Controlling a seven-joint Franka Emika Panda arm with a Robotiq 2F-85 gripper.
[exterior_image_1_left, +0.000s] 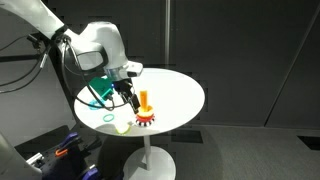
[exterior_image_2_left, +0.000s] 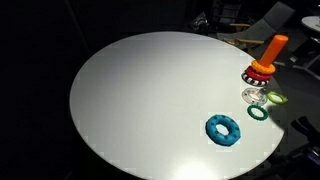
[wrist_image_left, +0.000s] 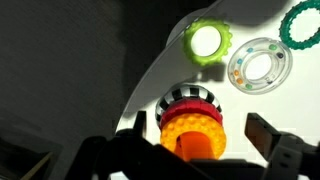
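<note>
A ring stacker stands near the table's edge, its orange peg (exterior_image_2_left: 274, 50) rising above an orange ring (wrist_image_left: 192, 129), a red ring and a black-and-white ring (wrist_image_left: 187, 92). My gripper is open beside it; in the wrist view its fingertips show on either side of the stack, with nothing gripped. Loose on the table lie a lime-green ring (wrist_image_left: 207, 40), a clear ring with coloured beads (wrist_image_left: 260, 66), a dark green ring (exterior_image_2_left: 258, 113) and a blue ring (exterior_image_2_left: 222, 131). From exterior view 1, the gripper appears just left of the peg, with its fingertips below the peg's top.
The round white table (exterior_image_2_left: 150, 90) is bare over most of its surface. Its edge runs close beside the stacker and the lime-green ring. Dark floor (wrist_image_left: 70, 60) lies beyond that edge.
</note>
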